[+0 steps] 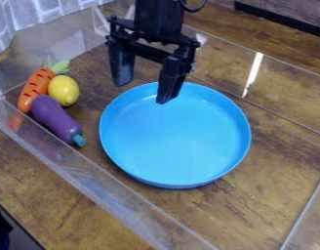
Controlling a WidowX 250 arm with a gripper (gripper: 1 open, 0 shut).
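Observation:
My black gripper [144,78] hangs above the far rim of a blue plate [175,142], its two fingers spread wide apart with nothing visible between them. To the left, a purple eggplant [56,118], a yellow lemon [63,92] and an orange carrot [34,90] lie together on the wooden surface.
A clear plastic wall [71,184] runs diagonally along the near left. The wooden floor [260,205] right of the plate is bare, as is the area behind it.

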